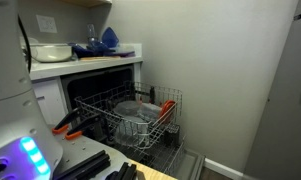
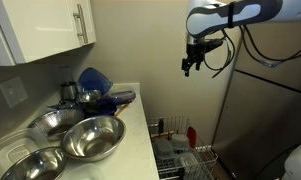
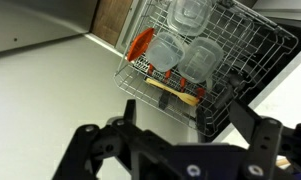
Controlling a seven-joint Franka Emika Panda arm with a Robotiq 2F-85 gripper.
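Observation:
My gripper (image 2: pixel 199 68) hangs high above the dishwasher in exterior view 2, its fingers apart. In the wrist view, the fingers (image 3: pixel 129 112) frame the lower part of the picture with nothing held between them. Beneath is the pulled-out dishwasher rack (image 1: pixel 172 93). It holds clear plastic containers (image 3: pixel 200 60), an orange-red item (image 3: pixel 140 45) at one edge and a wooden-handled utensil (image 3: pixel 172 91). The gripper does not appear in exterior view 1.
Steel bowls (image 2: pixel 93 138) and a clear container (image 2: pixel 12 150) occupy the counter (image 2: pixel 137 130) beside the rack. Dark blue items (image 2: pixel 94 82) stand at its far end. A wall cabinet (image 2: pixel 50 30) overhangs the counter. The wall side beyond the rack is clear.

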